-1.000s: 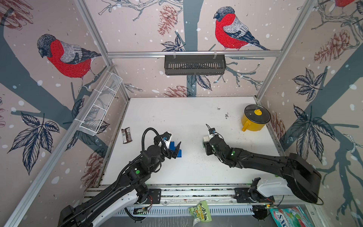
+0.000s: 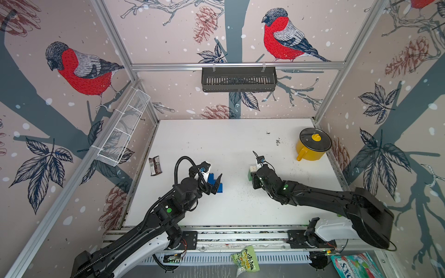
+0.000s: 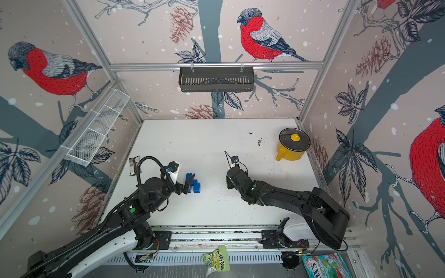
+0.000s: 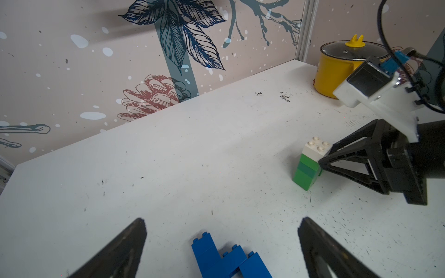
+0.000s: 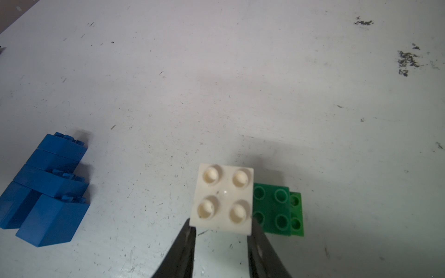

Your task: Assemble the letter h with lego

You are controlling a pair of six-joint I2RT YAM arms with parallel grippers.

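Note:
My right gripper is shut on a white brick (image 5: 224, 199), which tops green bricks (image 5: 273, 208) in the right wrist view; whether it rests on them or is apart is hard to tell. In the left wrist view the white brick appears stacked on the green ones. Blue bricks (image 5: 51, 217) lie assembled in a group on the table to the left, below my left gripper, which stands open with nothing between its blurred fingers.
A yellow pot (image 2: 309, 150) stands at the back right, a wrapped bar (image 2: 154, 165) lies at the left. The back middle of the white table (image 2: 213, 136) is clear.
My right gripper and the bricks at it have shifted very slightly; the left arm has not moved.

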